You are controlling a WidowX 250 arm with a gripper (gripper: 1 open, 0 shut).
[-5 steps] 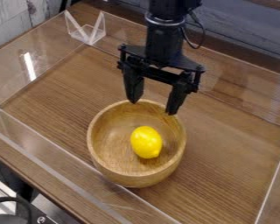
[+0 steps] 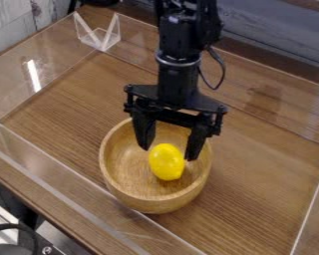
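A yellow oval object (image 2: 166,162) lies in a round wooden bowl (image 2: 155,204) on the wooden table. My black gripper (image 2: 169,139) hangs open over the bowl, its two fingers spread on either side above the yellow object, with nothing held between them.
A clear angular plastic object (image 2: 99,28) stands at the back left. The table (image 2: 262,189) is bare to the right and left of the bowl. A dark cable loops at the bottom left, off the table's edge.
My gripper has moved down and toward the front, lower over the bowl and closer to the yellow object. The bowl and yellow object look unmoved.
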